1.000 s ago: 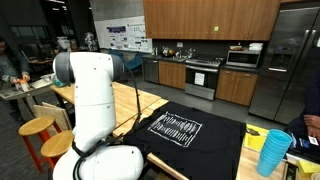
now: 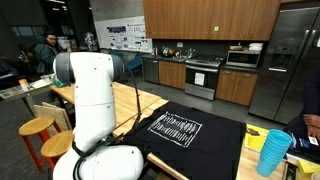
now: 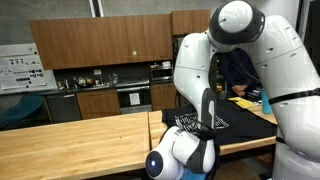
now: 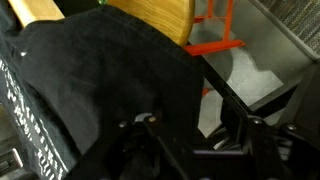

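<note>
A black cloth with white print (image 2: 200,136) is spread over the table. In the wrist view the cloth (image 4: 110,65) fills the left and middle, its plain dark edge running down toward my gripper. The fingers are very dark against the cloth, at the bottom of that view. Whether the cloth lies between them or only under them cannot be made out. My gripper sits low at the table's near edge, largely hidden by the arm (image 2: 95,100) in exterior view 1.
A blue cup (image 2: 273,152) and a yellow item (image 2: 256,137) stand at the table's right end. Wooden stools (image 2: 38,126) are beside the table on the left. Bare wooden tabletop (image 3: 80,145) lies beyond the cloth.
A person in the left background has moved rightward, toward the middle of the room. The arm, cloth and cup look the same in exterior view 1.
</note>
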